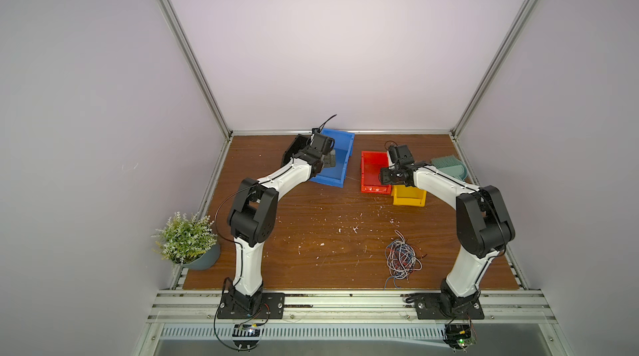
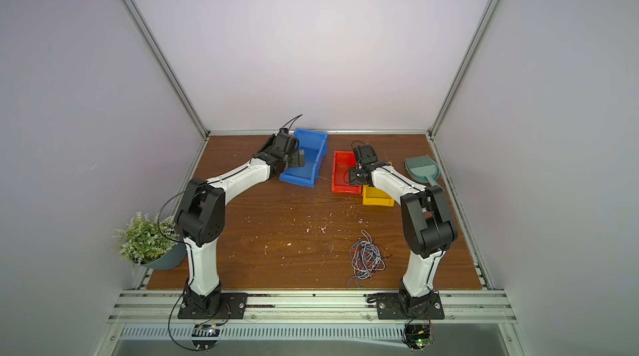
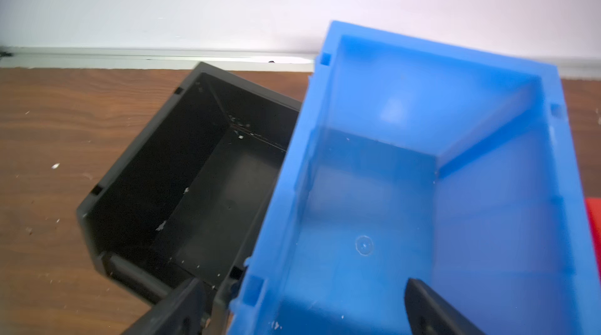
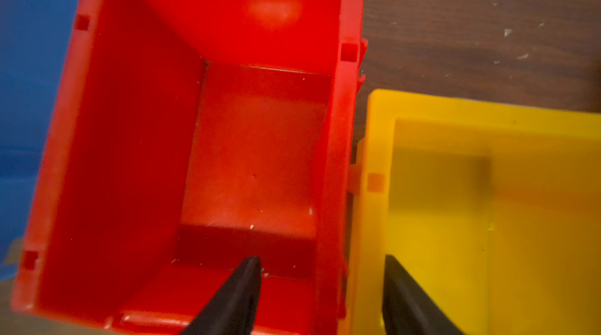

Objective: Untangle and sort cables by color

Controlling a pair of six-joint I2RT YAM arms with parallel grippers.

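Observation:
A tangled pile of white, blue and reddish cables (image 1: pixel 402 259) lies on the front right of the table, away from both grippers. At the back left, a black bin (image 3: pixel 219 197) adjoins a larger blue bin (image 3: pixel 375 197). My left gripper is open above their adjoining walls. Its fingers (image 3: pixel 420 300) are wide apart. Right of centre, a red bin (image 4: pixel 256 147) sits beside a yellow bin (image 4: pixel 438 209). My right gripper has its fingers (image 4: pixel 241 291) apart on either side of their meeting walls; contact cannot be told. No cable shows in any bin's visible part.
A green dustpan (image 2: pixel 422 168) lies at the right behind the right arm. A potted plant (image 1: pixel 186 239) stands at the left edge. The table's middle (image 1: pixel 319 229) is clear except for scattered white scraps.

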